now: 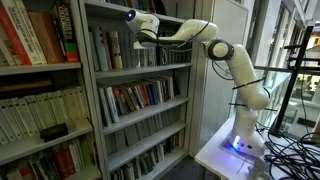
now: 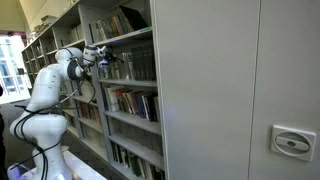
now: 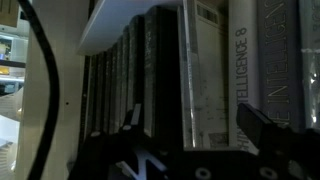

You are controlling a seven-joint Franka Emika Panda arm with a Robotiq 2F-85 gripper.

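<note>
My gripper is open in the wrist view, its dark fingers [image 3: 258, 130] spread along the bottom edge. Beyond it stand upright books: a thick black book [image 3: 162, 75], a pale book [image 3: 207, 75] with a label near its top, and a grey volume [image 3: 243, 60] marked "INTELLIGENCE 8". Nothing is visibly held between the fingers, though whether they touch a spine I cannot tell. High at the bookcase's upper shelves, the arm's far end shows small in both exterior views.
The tall bookcase [image 1: 96, 80] has several shelves of books. A shelf upright [image 3: 95, 25] borders the row on the left, and a dark cable [image 3: 49, 80] crosses there. Below, the white table [image 1: 218, 155] carries the arm's base [image 1: 250, 98]; a pale cabinet wall [image 2: 205, 80] adjoins the shelves.
</note>
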